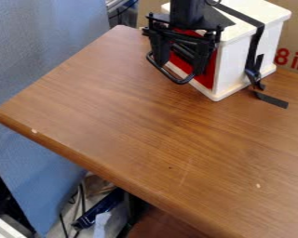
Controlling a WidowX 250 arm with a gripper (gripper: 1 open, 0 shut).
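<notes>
My black gripper (179, 51) is at the top of the view, in front of a white box (245, 42) with a red front panel (209, 74) and black straps. The gripper hangs over that panel, with a dark curved loop below it near the panel. Whether the fingers are open or shut, or hold anything, I cannot make out.
The wooden table (145, 149) is bare across its middle and front. A blue surface (33, 84) lies beyond its left edge, with clutter below. A cardboard box (289, 42) stands behind at the right.
</notes>
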